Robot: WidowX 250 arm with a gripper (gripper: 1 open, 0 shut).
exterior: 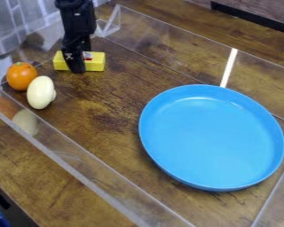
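Note:
My black gripper (75, 55) reaches down from the top left over a yellow block (92, 62), which lies on the wooden table at the upper left. The fingers are around or on the block's left part and look apart; whether they touch it I cannot tell.
An orange fruit (21, 76) and a white mushroom (40, 92) sit left, below the block. A large blue plate (211, 136) fills the lower right. A white strip (229, 69) lies at the upper right. The middle of the table (145, 62) is clear.

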